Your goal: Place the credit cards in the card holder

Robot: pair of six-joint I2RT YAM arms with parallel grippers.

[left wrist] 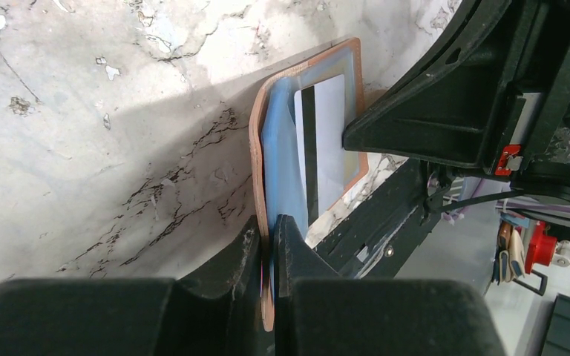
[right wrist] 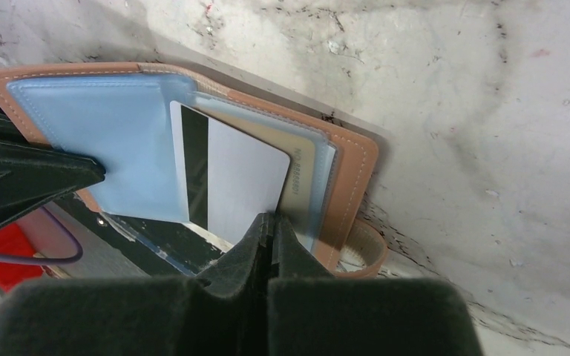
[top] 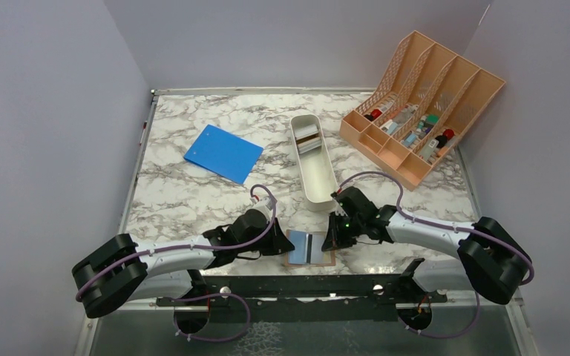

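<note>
The card holder (right wrist: 356, 174) lies spread on the marble table, with a brown stitched border and a blue panel. A white card (right wrist: 249, 163) with a black stripe rests over its middle, overlapping a beige card (right wrist: 300, 159) under the clear sleeve. My left gripper is shut on the holder's left side, brown cover and blue sleeve between its fingers. At the white card's right edge my right gripper is shut; the card's edge runs in at its fingertips.
Behind the arms stands a white tray (top: 319, 178) with several cards at its far end. A blue folder (top: 224, 153) lies at the back left, a peach-coloured plastic rack (top: 393, 152) of bottles at the right. The holder is close to the table's front edge.
</note>
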